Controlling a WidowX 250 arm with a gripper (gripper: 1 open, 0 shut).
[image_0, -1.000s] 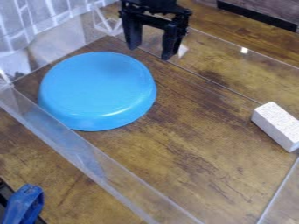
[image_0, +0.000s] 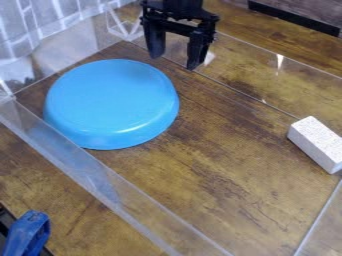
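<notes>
The black gripper (image_0: 178, 48) is at the top centre, above the wooden floor behind a large blue disc (image_0: 111, 102), which lies at the left. A small pale object (image_0: 202, 57) sits just behind the gripper, partly hidden by it. The gripper's fingers are open.
A white block (image_0: 318, 144) lies at the right. Clear walls (image_0: 127, 215) edge the area. A blue object (image_0: 27, 232) lies outside at the bottom left. The middle and lower right of the wooden floor (image_0: 227, 170) are bare.
The gripper has shifted slightly, with small changes in its outline. The disc and the white block have not moved.
</notes>
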